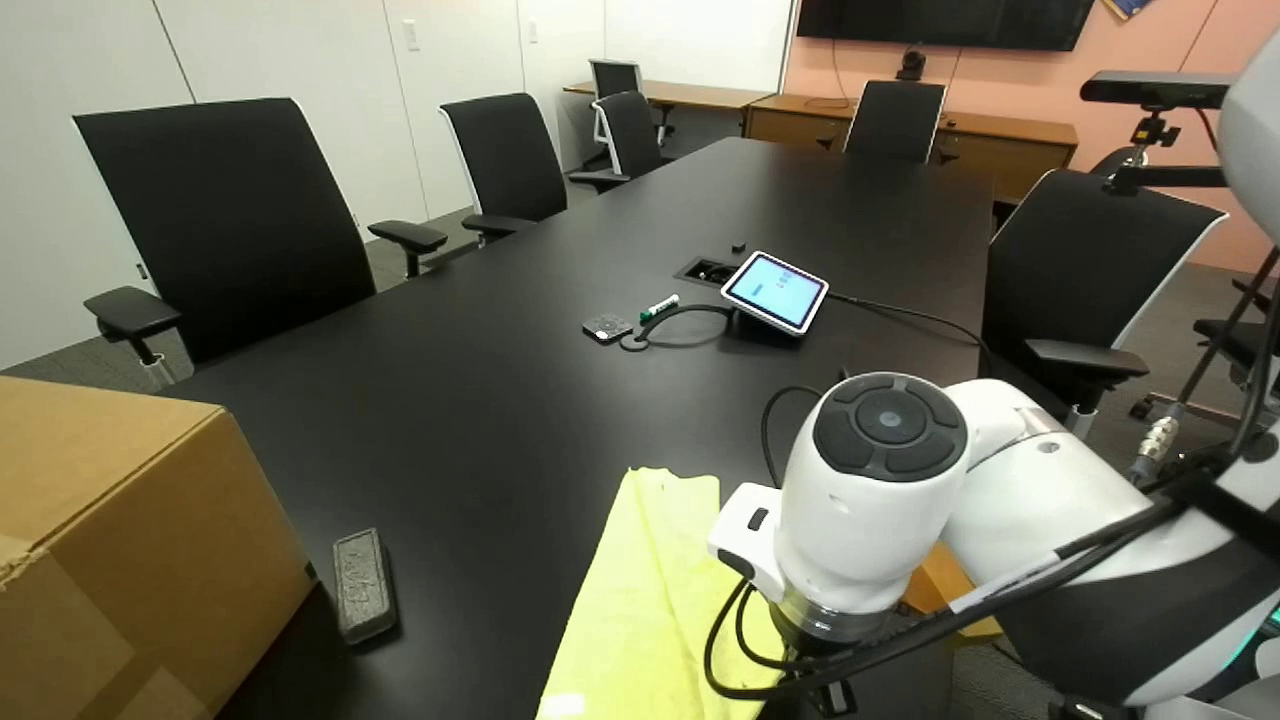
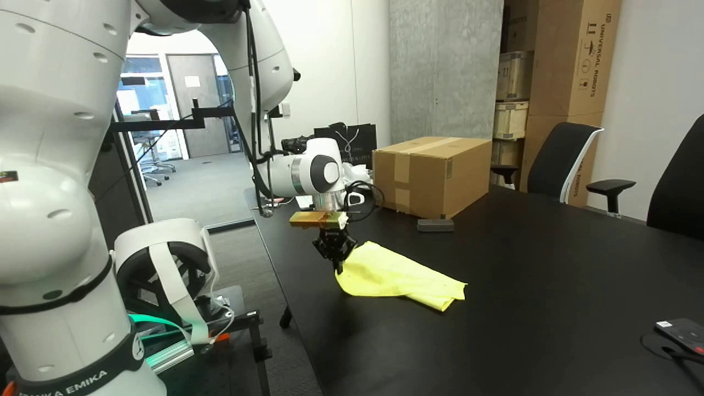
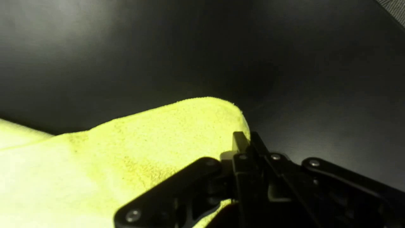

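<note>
A yellow cloth [image 2: 396, 277] lies folded and wrinkled on the dark table. My gripper [image 2: 338, 265] is at the cloth's end nearest the robot, pointing down. In the wrist view the gripper is shut on the rounded edge of the yellow cloth [image 3: 182, 133], its fingertips close together with the fabric running off to the left. How much fabric sits between the fingers is hidden. The yellow cloth [image 1: 642, 576] also shows in exterior view 1, where the arm covers its right side and the fingertips are out of sight.
A cardboard box [image 2: 429, 178] and a dark eraser-like block [image 2: 435, 225] stand beyond the cloth. Farther along the table are a tablet [image 1: 777, 292], a green marker [image 1: 660, 308] and cables. Bare table surrounds most of the cloth; the table's edge runs near the gripper.
</note>
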